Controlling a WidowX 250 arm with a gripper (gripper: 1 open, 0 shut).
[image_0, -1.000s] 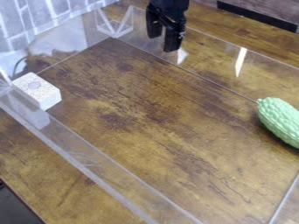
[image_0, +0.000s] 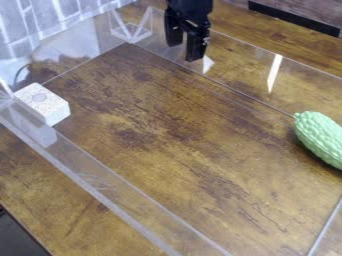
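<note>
My dark gripper (image_0: 189, 40) hangs at the top centre, over the back edge of the clear-walled area; its fingers are dark and small, and I cannot tell whether they are open or shut. A white block (image_0: 42, 104) with faint markings lies at the left, near the clear wall. A pale green bumpy gourd-like object (image_0: 321, 140) lies at the right edge, partly out of view.
Clear acrylic walls (image_0: 100, 195) border the wooden surface (image_0: 174, 150) on several sides. The middle of the surface is bare. A whitish curtain-like backdrop (image_0: 40, 25) stands at the upper left.
Over the last second the gripper has shifted very slightly at the top centre; the block and the green object lie as they were.
</note>
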